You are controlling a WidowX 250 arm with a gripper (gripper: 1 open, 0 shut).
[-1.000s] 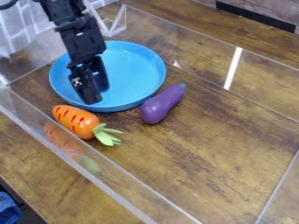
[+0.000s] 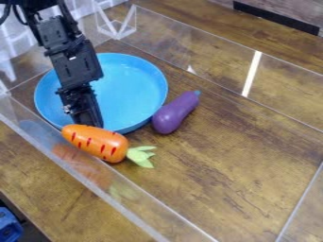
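Observation:
My black gripper [image 2: 78, 119] reaches down over the left side of the blue plate [image 2: 134, 87], its tips low beside the orange toy carrot [image 2: 93, 141]; whether they touch it I cannot tell. The fingers are partly hidden, with nothing seen held in them. The carrot lies in front of the plate, green leaves to the right. A purple toy eggplant [image 2: 176, 112] lies right of the plate.
Clear plastic walls edge the wooden surface [image 2: 233, 165] at the front left and back. The middle and right of the surface are free. A blue object [image 2: 7, 224] shows at the lower left corner.
The gripper has moved left and down toward the carrot. The plate has shifted slightly left, and the carrot has moved a little right and down.

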